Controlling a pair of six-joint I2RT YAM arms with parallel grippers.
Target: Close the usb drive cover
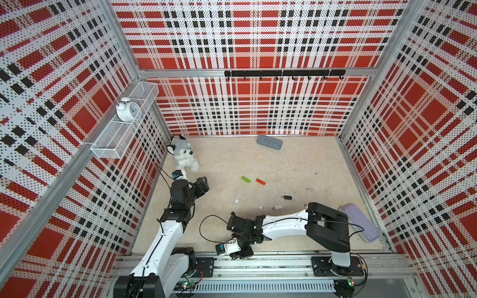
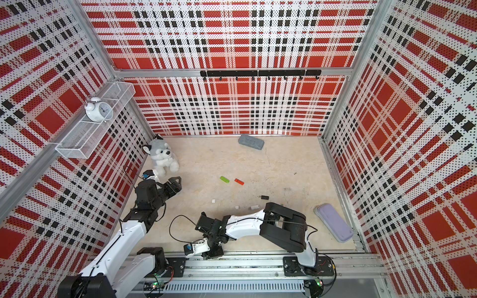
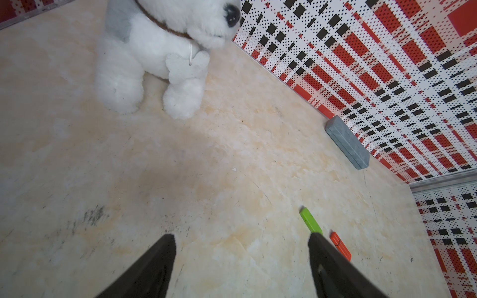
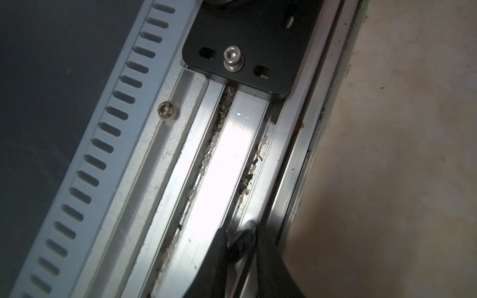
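Three small drive-like pieces lie on the table: a green one [image 1: 246,179], a red one [image 1: 260,181] and a black one [image 1: 287,197] with a lighter tip at its left end. I cannot make out which has a loose cover. My left gripper stands open above the table near the plush dog, nothing between its fingers. Over the metal rail at the front edge, my right gripper has its fingertips close together. A dark, shiny thing [image 4: 240,245] shows in their narrow gap; whether they grip it is unclear.
Small white pieces [image 1: 278,207] lie near the black one. A plush dog [image 1: 183,154] sits at back left, a grey case [image 1: 269,142] at the back, a purple case [image 1: 361,222] at right. The table's back right is clear.
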